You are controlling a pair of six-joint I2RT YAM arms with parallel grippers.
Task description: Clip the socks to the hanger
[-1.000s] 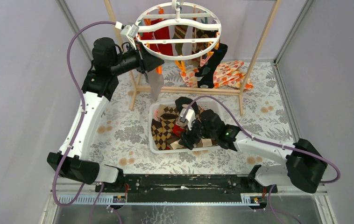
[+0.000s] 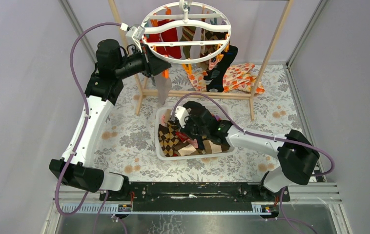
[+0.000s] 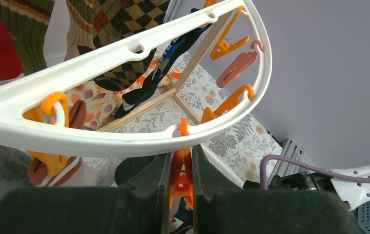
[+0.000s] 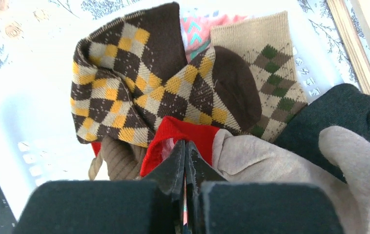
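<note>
The white ring hanger (image 2: 187, 30) carries several socks and clips. In the left wrist view my left gripper is shut on an orange clip (image 3: 185, 127) hooked on the hanger's near rim. A grey sock (image 2: 162, 90) hangs below it in the top view. My right gripper is low in the white bin (image 2: 158, 146), shut, its tips at the red cuff (image 4: 202, 139) of a grey sock (image 4: 251, 156); whether any fabric is between them cannot be told. Argyle socks (image 4: 114, 97) lie around it.
The wooden stand (image 2: 275, 34) frames the hanger at the back. A patterned orange cloth (image 2: 244, 78) lies under it. Several free clips, such as a pink one (image 3: 236, 68), hang on the rim. The floor right of the bin is clear.
The right arm has moved left and slightly up in the top view, further over the bin. The left arm has not visibly moved.
</note>
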